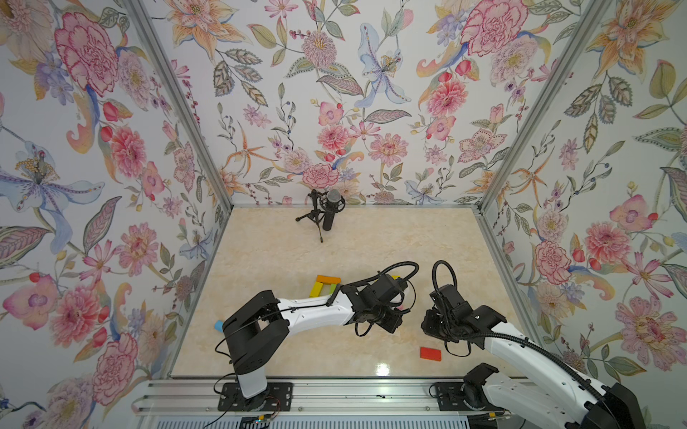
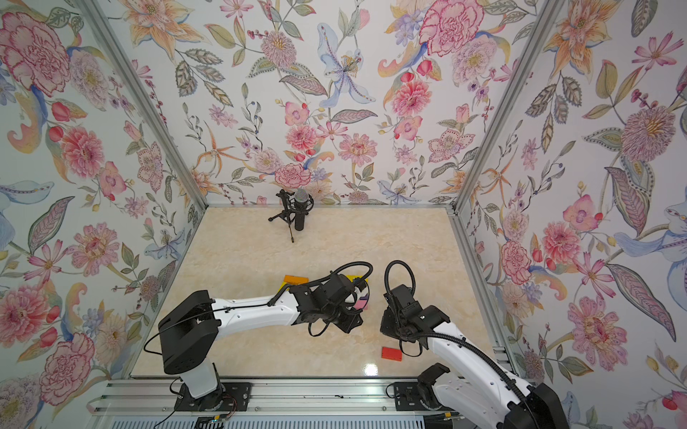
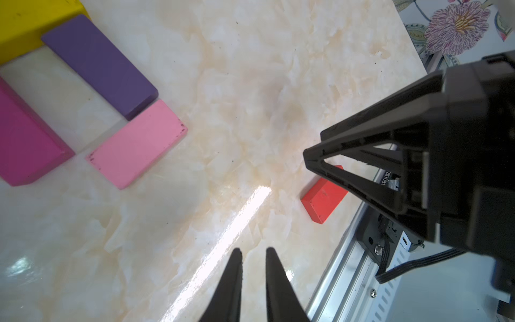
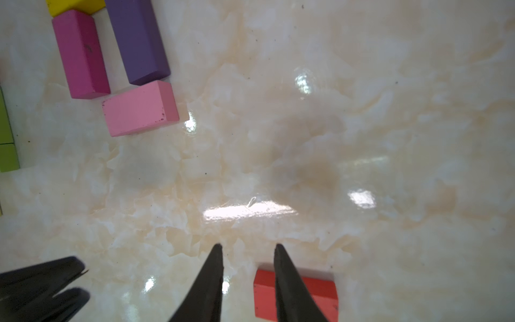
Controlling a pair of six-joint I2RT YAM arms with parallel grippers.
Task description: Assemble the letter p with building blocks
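On the table a pink block [image 3: 138, 143] touches the near end of a purple block [image 3: 100, 64]. Beside them lies a magenta block [image 4: 81, 53], with a yellow block [image 4: 75, 5] across the far end. A red block [image 4: 295, 295] sits alone close to the front edge. My left gripper hangs over bare table, its fingers parted and empty. Above and just behind the red block is my right gripper, also open with a gap and nothing held. Green blocks [image 4: 6, 134] show at the left edge of the right wrist view.
An orange block [image 1: 328, 279] and a yellow block [image 1: 315, 289] lie behind the left arm. A blue block [image 1: 219, 326] peeks out at the far left. A black tripod [image 1: 315, 214] stands at the back. My two arms are close together near the middle.
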